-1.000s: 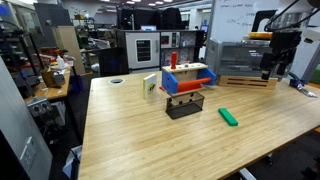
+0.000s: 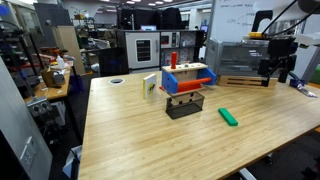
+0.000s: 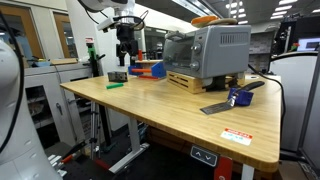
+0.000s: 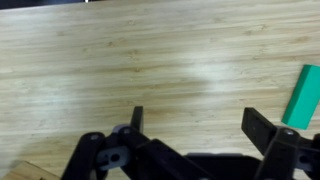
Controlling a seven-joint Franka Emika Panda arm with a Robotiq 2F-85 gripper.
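A green block (image 2: 228,117) lies flat on the wooden table, to the right of a dark wire basket (image 2: 184,104). In the wrist view the green block (image 4: 302,97) shows near the right edge, beyond the right-hand finger. My gripper is open over bare tabletop, with nothing between its fingers. From the second exterior view, the gripper (image 3: 129,49) hangs well above the table, clear of the objects on it.
Behind the basket stands a blue toolbox (image 2: 190,78) with a red front, beside a pale box (image 2: 150,85). A silver oven (image 3: 205,52) sits on a wooden crate (image 3: 194,85). A blue cup (image 3: 240,97) is nearby. The table's front left is clear.
The arm's end at the upper right has shifted only slightly. The block, basket and toolbox have stayed in place.
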